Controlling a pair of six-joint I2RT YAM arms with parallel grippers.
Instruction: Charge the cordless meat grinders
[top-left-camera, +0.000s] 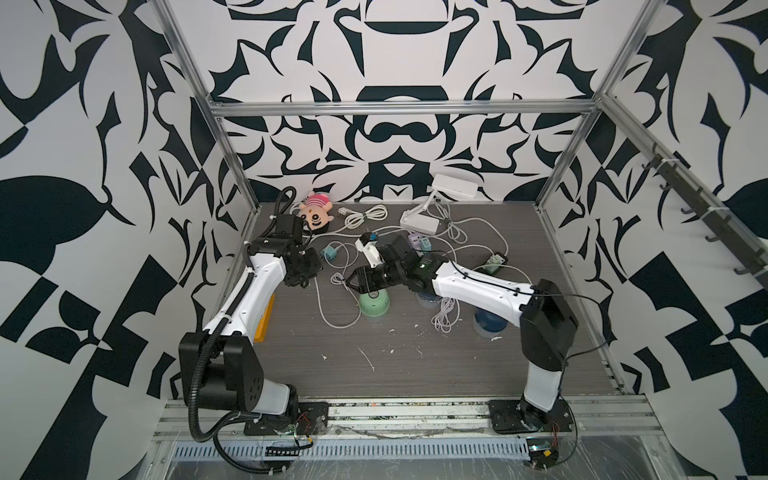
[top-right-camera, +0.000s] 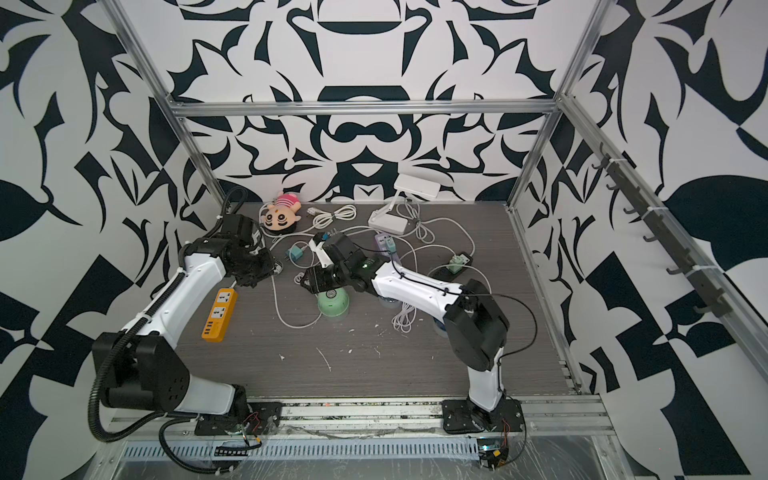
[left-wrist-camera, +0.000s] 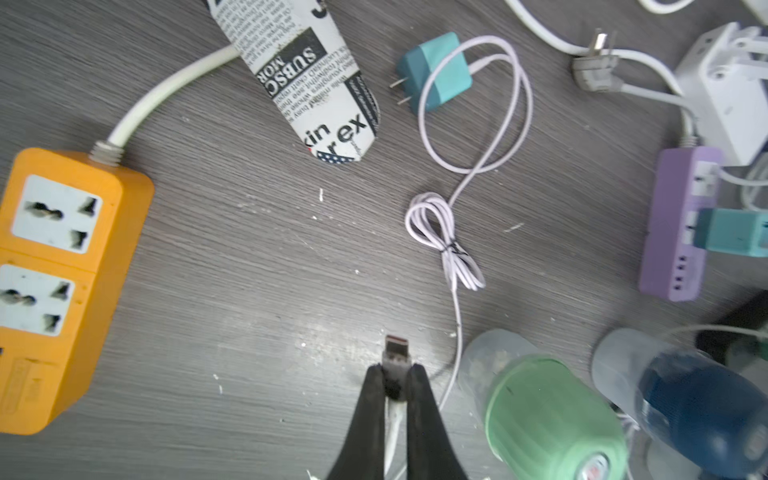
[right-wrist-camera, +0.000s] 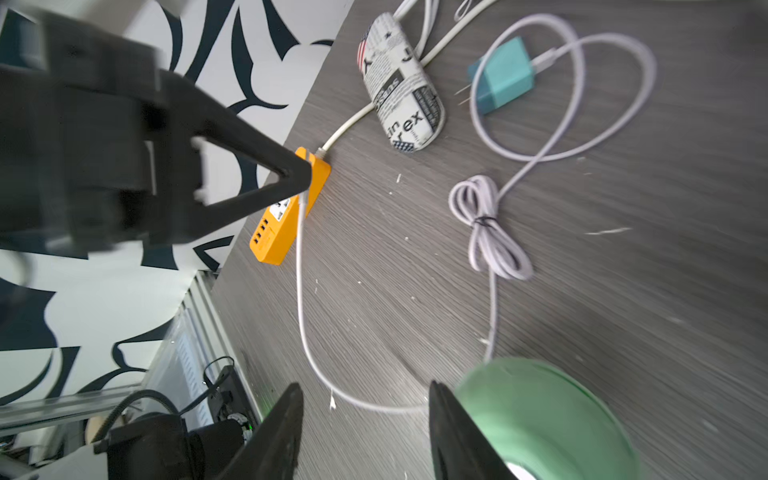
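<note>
A green-topped grinder with a clear cup (left-wrist-camera: 552, 416) stands on the table in front of my right gripper, which is open and empty. Pinched in my left gripper is the end of a white charging cable (right-wrist-camera: 301, 264); its small dark tip pokes out past the fingers. From there the cable loops low past the green grinder to a tied bundle (left-wrist-camera: 440, 232) and on to a teal plug adapter (left-wrist-camera: 436, 72), lying loose with its prongs bare. Beyond the green grinder is a blue-topped one (left-wrist-camera: 696, 408). The green grinder's charging port cannot be made out.
An orange power strip (top-right-camera: 219, 315) with empty sockets lies at the left edge. A purple strip (left-wrist-camera: 676, 224) carries another teal adapter. A doll (top-right-camera: 281, 214), a white lamp (top-left-camera: 424, 222) and coiled cords are at the back. The front middle is clear.
</note>
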